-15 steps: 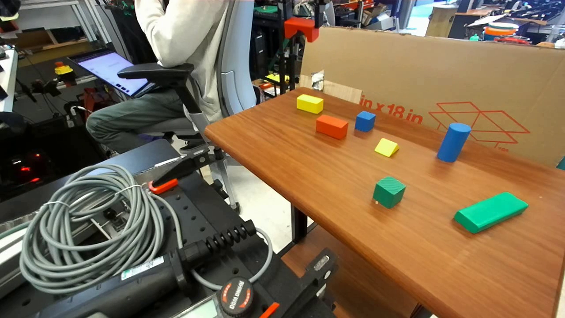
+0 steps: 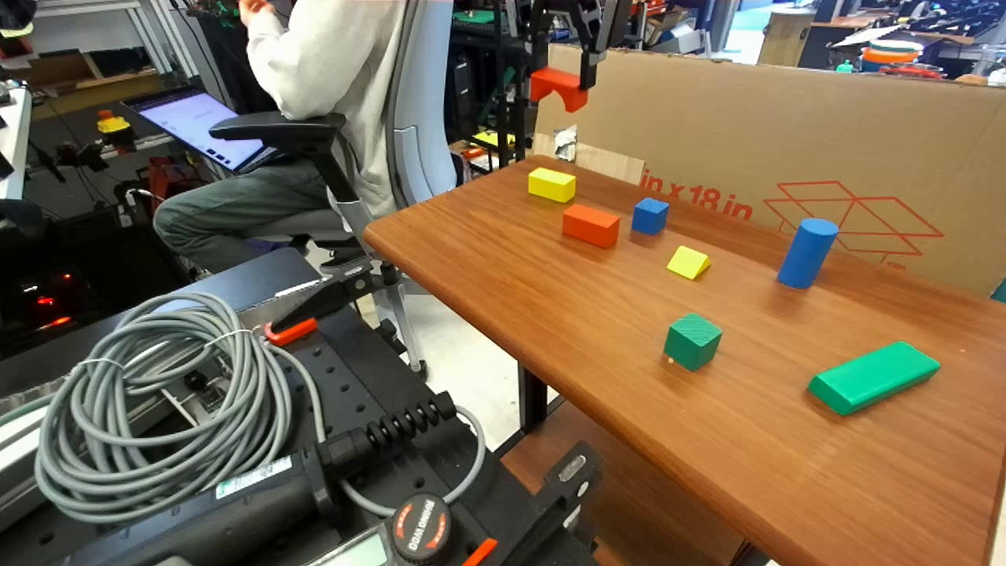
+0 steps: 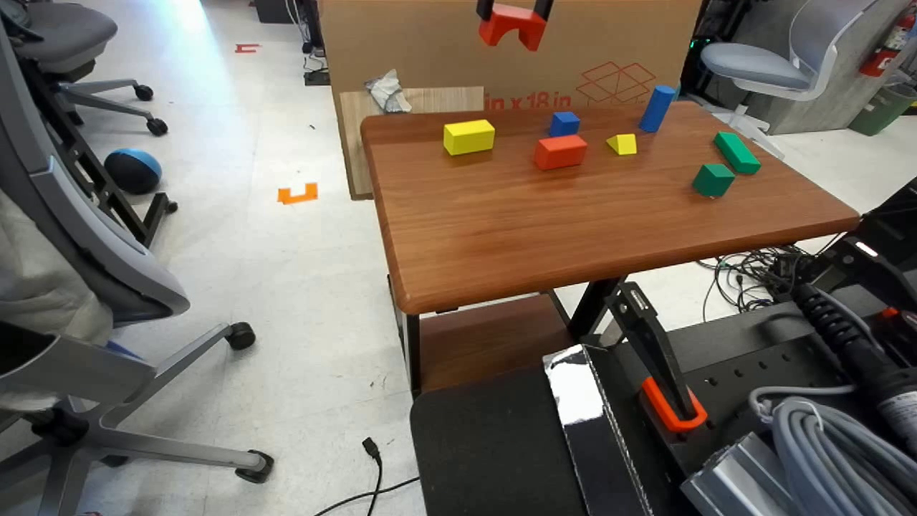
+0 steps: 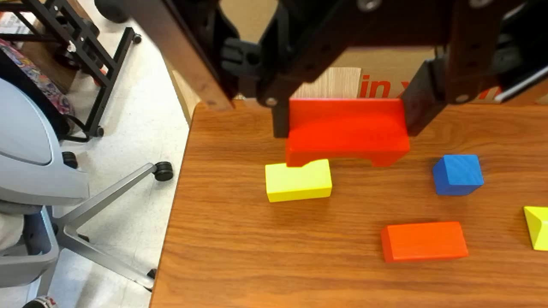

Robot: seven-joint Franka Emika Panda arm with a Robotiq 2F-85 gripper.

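High over the far left part of the table, my gripper (image 2: 560,86) is shut on a red arch block (image 2: 563,88), clear of the table. In the wrist view the arch (image 4: 346,131) spans between the two dark fingers, its cut-out facing down. Below it in that view is a yellow rectangular block (image 4: 299,181). An orange-red rectangular block (image 4: 424,241) lies to the right and nearer, with a blue cube (image 4: 458,175) behind it. A yellow wedge (image 2: 688,262), an upright blue cylinder (image 2: 808,253), a green cube (image 2: 694,341) and a long green block (image 2: 874,377) stand farther right.
The wooden table (image 3: 516,232) has bare surface along its front and left. Behind it rises a cardboard sheet (image 2: 754,123). A person sits in a grey chair (image 2: 421,104) off the table's left end. A coiled grey cable (image 2: 170,406) lies in front.
The gripper, with the red arch in it, has moved right and slightly lower in exterior view 1. The blocks on the table have stayed put.
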